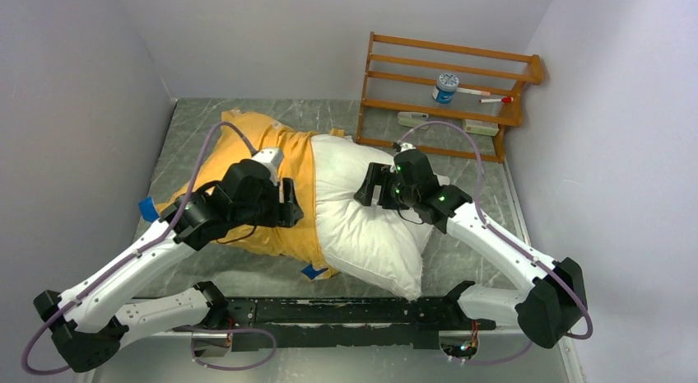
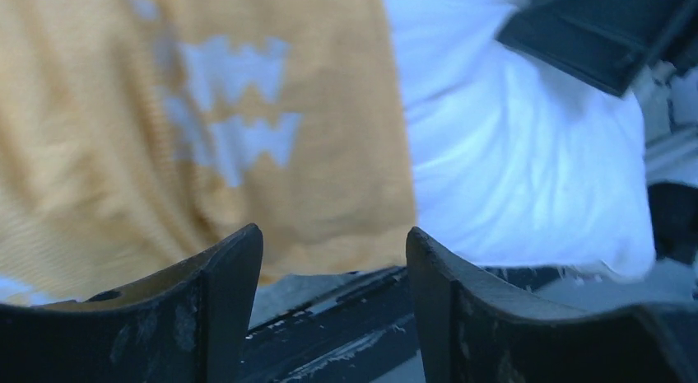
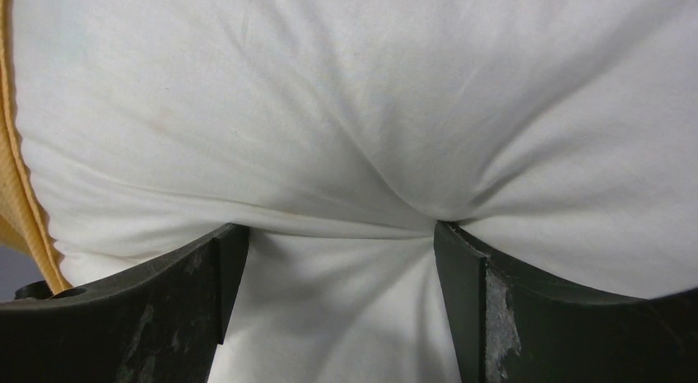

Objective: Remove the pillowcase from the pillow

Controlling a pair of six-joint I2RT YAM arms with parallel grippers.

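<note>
A yellow pillowcase (image 1: 280,243) covers the left part of the pillow, whose white body (image 1: 370,259) lies exposed on the right, a pillowcase edge running across between them. My left gripper (image 1: 288,203) is open above the yellow cloth near that edge; its wrist view shows the blurred cloth (image 2: 329,152) below the fingers, with nothing held. My right gripper (image 1: 370,184) is open on the white pillow; in its wrist view the fingertips press into creased white fabric (image 3: 346,119), with the yellow edge at the far left.
A wooden rack (image 1: 449,52) with a blue jar (image 1: 445,90) and pens stands at the back right. Grey walls surround the marble-patterned surface (image 1: 189,128), which has bare strips at back left and right.
</note>
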